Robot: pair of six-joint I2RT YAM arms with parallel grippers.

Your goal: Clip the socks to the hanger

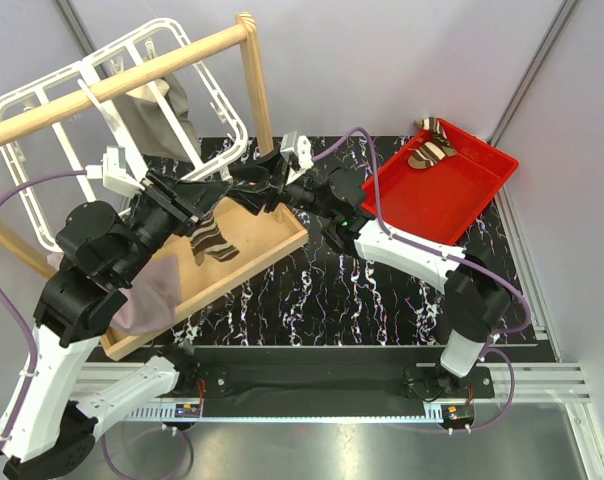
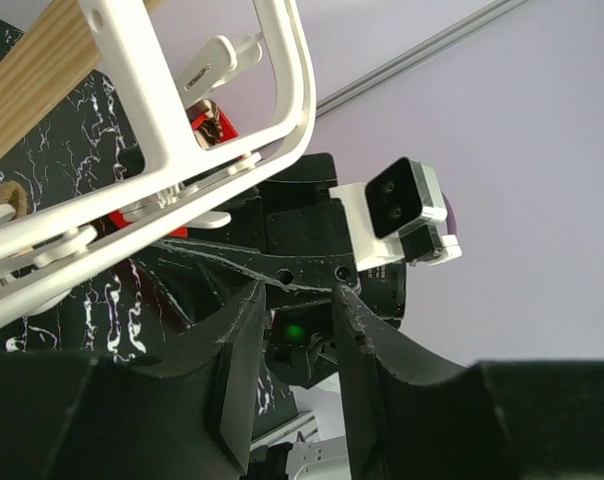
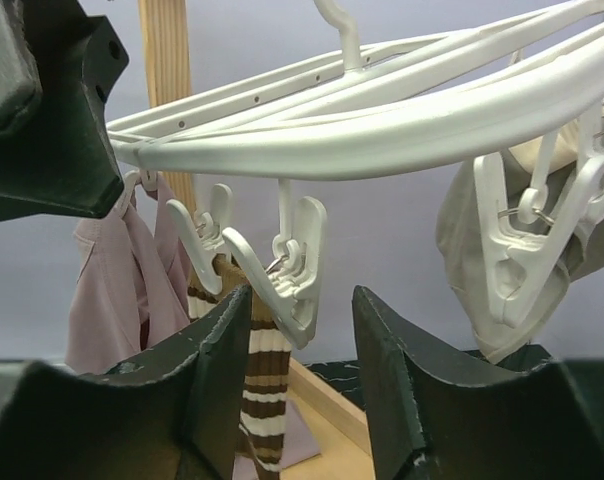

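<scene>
A brown-and-white striped sock (image 1: 212, 240) hangs below the white hanger (image 1: 82, 72). In the right wrist view, the sock (image 3: 266, 395) hangs at a small white clip, behind a nearer clip (image 3: 292, 275). My right gripper is part open around the line of that nearer clip; whether its fingers touch it I cannot tell. Close beside it, my left gripper is part open, nothing showing between its fingers. Another striped sock (image 1: 432, 145) lies in the red tray (image 1: 412, 205).
A grey cloth (image 3: 532, 235) and a pink one (image 3: 122, 275) hang from other clips. The wooden frame (image 1: 252, 85) stands around the hanger. Both arms are crowded together at its front edge. Clear black table (image 1: 312, 300) lies to the right.
</scene>
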